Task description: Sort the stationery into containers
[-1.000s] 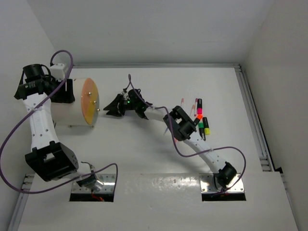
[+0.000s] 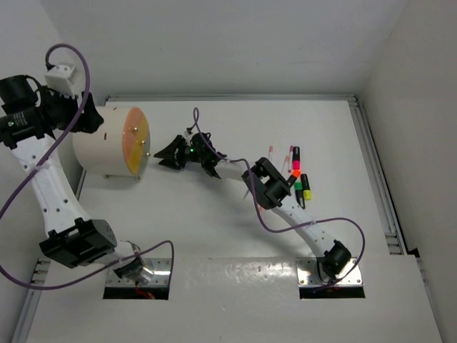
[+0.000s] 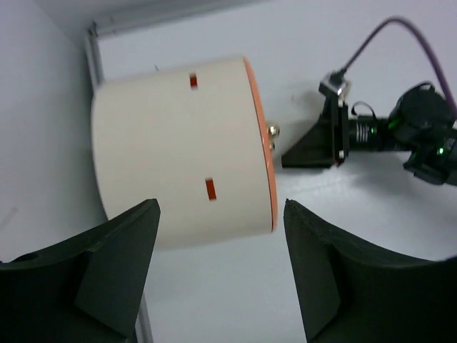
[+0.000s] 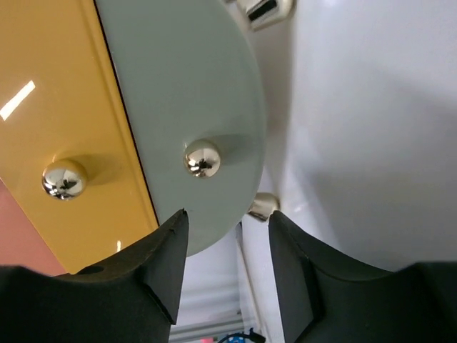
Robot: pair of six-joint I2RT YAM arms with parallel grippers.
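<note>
A cream cylindrical container (image 2: 101,143) lies on its side at the table's left; its end face has pink, yellow and grey-green sections (image 4: 193,93) with round metal knobs (image 4: 202,158). My left gripper (image 2: 84,114) is raised at the container's upper left, open, with the container below it in the left wrist view. My right gripper (image 2: 166,156) stands just right of that end face, open with nothing between its fingers. At the right of the table lie thick markers (image 2: 306,186), some black, some with pink, orange, green or yellow, and thin pale pens (image 2: 270,153).
The table's middle foreground (image 2: 200,229) and back (image 2: 235,118) are clear. A metal rail (image 2: 235,96) and walls border the table. Both arms' purple cables loop over the workspace.
My left gripper has lifted and moved left, away from over the container. The markers have not moved.
</note>
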